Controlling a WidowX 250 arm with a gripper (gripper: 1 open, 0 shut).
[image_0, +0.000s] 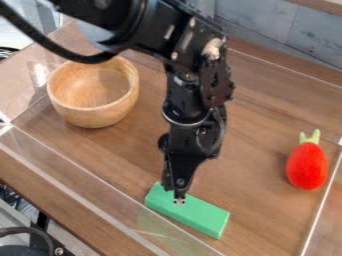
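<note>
My black gripper (175, 188) points down over the left end of a green block (195, 214), which lies on the wooden table near the front edge. The fingertips are at or just above the block; whether they touch it, and how far apart they are, I cannot tell.
A wooden bowl (83, 100) stands at the back left. A red plush vegetable (306, 166) with a green top lies at the right. The table (247, 120) is bare between them, with a wall behind.
</note>
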